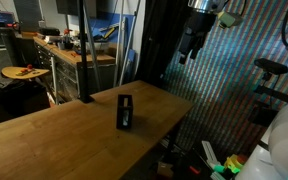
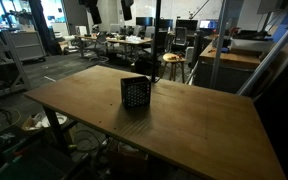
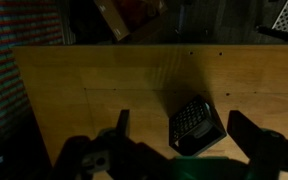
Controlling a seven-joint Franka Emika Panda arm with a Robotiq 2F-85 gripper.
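Observation:
A black mesh holder (image 2: 136, 92), box-shaped and open on top, stands upright on the wooden table (image 2: 199, 125). From above, in the wrist view, the holder (image 3: 195, 126) lies below the gap between the fingers, turned at an angle and closer to the right finger. My gripper is open, its two dark fingers wide apart with nothing held. In exterior view 1 the gripper (image 1: 187, 57) hangs high above the far right part of the table, well clear of the holder (image 1: 124, 111).
Around the holder the tabletop (image 1: 59, 135) is bare. A dark vertical post (image 1: 82, 50) rises behind the table's edge. In the wrist view a brown box (image 3: 134, 15) sits beyond the table's edge. Workbenches and stools fill the background.

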